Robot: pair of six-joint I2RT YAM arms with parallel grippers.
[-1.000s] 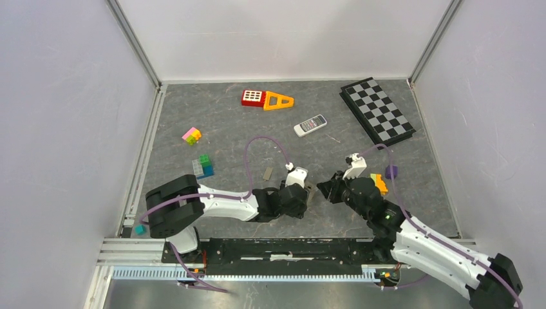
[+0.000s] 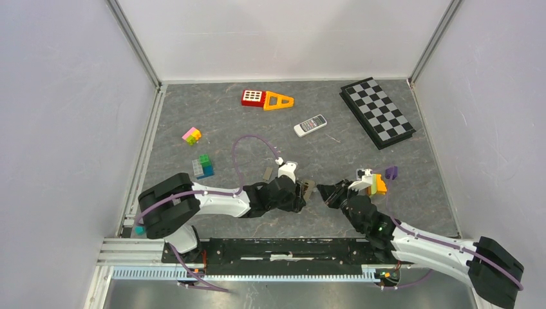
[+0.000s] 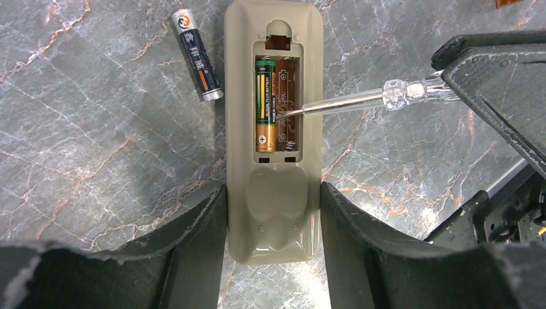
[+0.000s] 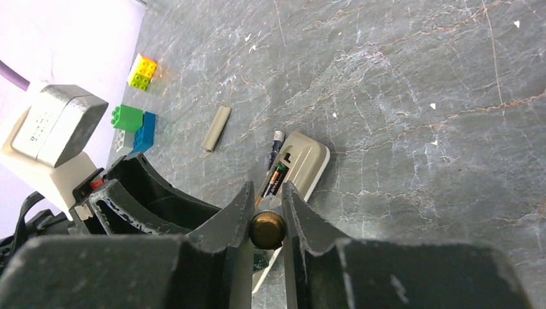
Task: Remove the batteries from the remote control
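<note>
In the left wrist view, the taupe remote control [image 3: 275, 193] lies back-up with its battery compartment uncovered. One green-and-black battery [image 3: 265, 106] with a copper end sits in the left slot; the right slot is empty. A dark blue battery [image 3: 197, 55] lies loose on the table left of the remote. My left gripper straddles the remote's lower part, its fingers right alongside both edges; whether they press on it is unclear. My right gripper is shut on a clear-handled screwdriver [image 3: 360, 101], whose thin tip is inside the compartment beside the remaining battery.
The grey-brown battery cover [image 4: 217, 129] lies apart on the table. Farther off are a white remote [image 2: 310, 125], a checkerboard [image 2: 380, 111], a red-and-yellow toy [image 2: 267, 99] and blocks [image 2: 203, 167]. Open table lies behind the grippers.
My left gripper has shifted slightly left and away from the table's front edge, showing more of the remote. The right arm's wrist has tilted and swung, its fingertips staying near the same spot.
</note>
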